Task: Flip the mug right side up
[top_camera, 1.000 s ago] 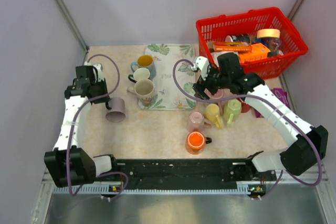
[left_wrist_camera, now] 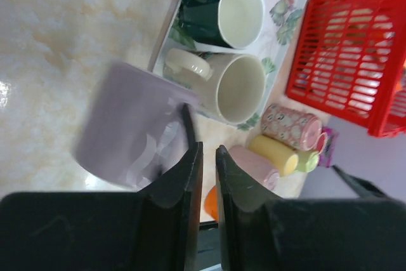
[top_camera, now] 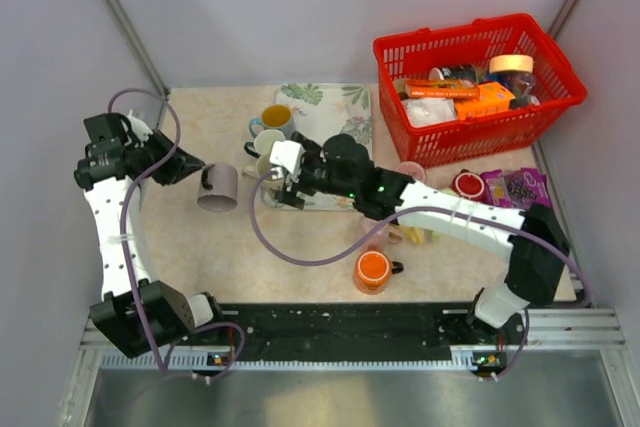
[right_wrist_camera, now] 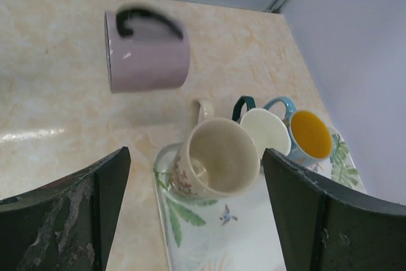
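Note:
A lilac mug [top_camera: 217, 188] is tipped on its side at the table's left; its dark handle is uppermost in the right wrist view. Blur softens the mug [left_wrist_camera: 130, 125] in the left wrist view, and a shadow shows below the mug; whether it touches the table I cannot tell. My left gripper is slightly open, with only a narrow empty gap between its fingers. The handle appears just off those fingertips. Over the tray, near the cream mug [right_wrist_camera: 219, 157], my right gripper is part open and empty.
The leafy tray [top_camera: 330, 107] holds the cream, green-and-white and blue [top_camera: 277, 117] mugs at its left side. An orange mug [top_camera: 372, 271] and several cups are at front right. A full red basket [top_camera: 400, 132] fills the back right. Front left is clear.
The right arm has swung left from the cups to the tray. My left gripper has drawn back left. The lilac mug has shifted farther from the front edge, and its handle has turned.

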